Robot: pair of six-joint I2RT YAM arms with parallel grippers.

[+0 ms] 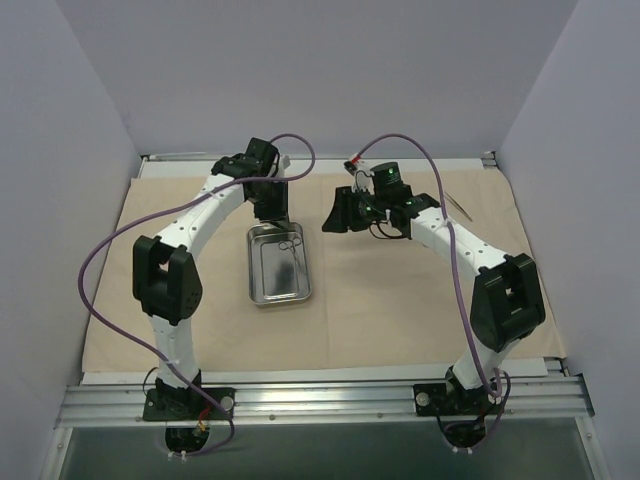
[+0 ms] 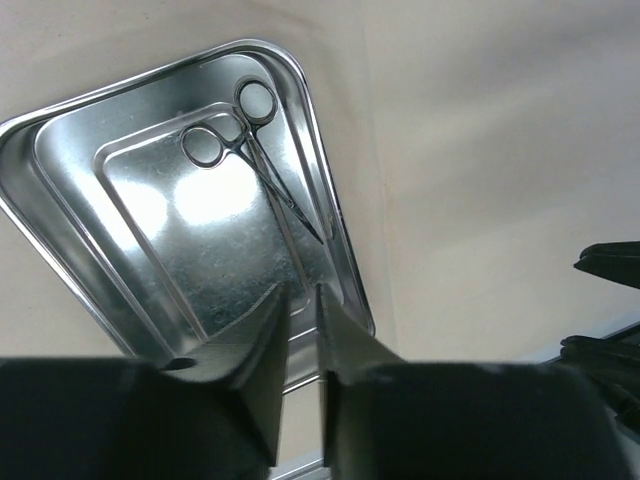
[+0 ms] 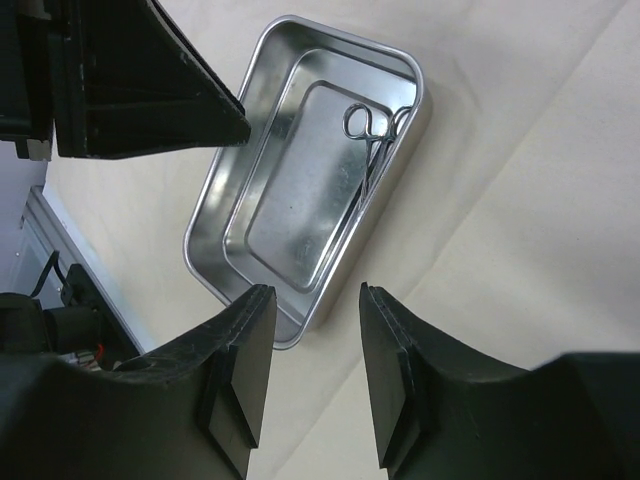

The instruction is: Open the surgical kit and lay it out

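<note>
A metal tray (image 1: pixel 280 298) lies on the beige cloth. In it, near one long side, is a pair of ring-handled scissors or a clamp (image 2: pixel 253 142). My left gripper hangs above the tray's far end; a narrow gap shows between its fingers, with nothing seen in it. To the right of the tray, over bare cloth, my right gripper is wide open and empty. The right wrist view also shows the tray (image 3: pixel 193 235) and ringed instrument (image 3: pixel 367 140), with the left gripper's dark finger (image 3: pixel 170 110) covering one edge.
Thin long instruments (image 1: pixel 458 207) lie on the cloth at the far right, behind the right arm. The cloth in front of the tray is clear. Both grippers are fairly close to each other at the back.
</note>
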